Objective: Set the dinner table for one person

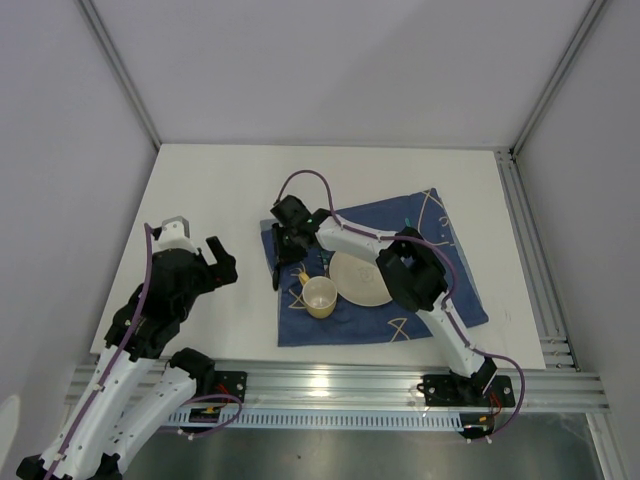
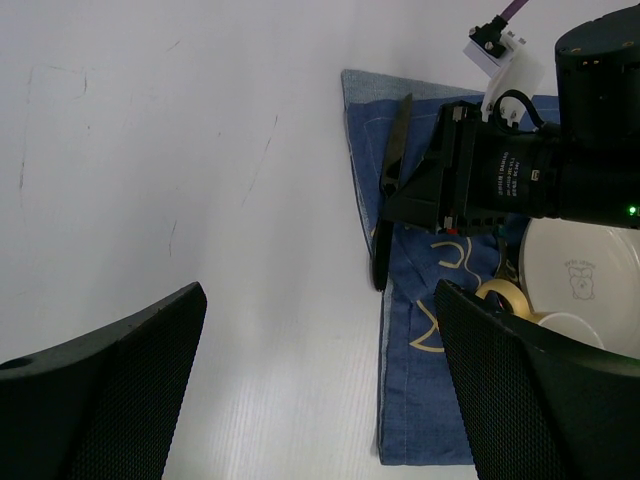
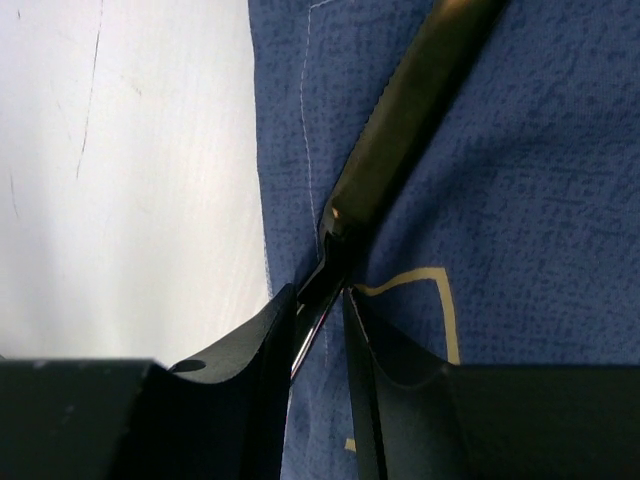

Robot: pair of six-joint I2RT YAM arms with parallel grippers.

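Observation:
A dark knife [image 3: 390, 130] lies near the left edge of the blue mat [image 1: 410, 325], with my right gripper low over its middle, fingers slightly apart on either side of it. A white plate [image 1: 360, 284] and a yellow-handled cup [image 1: 320, 297] sit on the mat. Another slim utensil [image 1: 324, 262] beside the plate is partly hidden by the right arm. My left gripper [image 1: 219, 262] stands open over the bare table at the left, nothing between its fingers.
The white table [image 1: 215, 170] is clear at the back and left of the mat. The right arm spans the mat above the plate. Metal rails run along the front and right edges.

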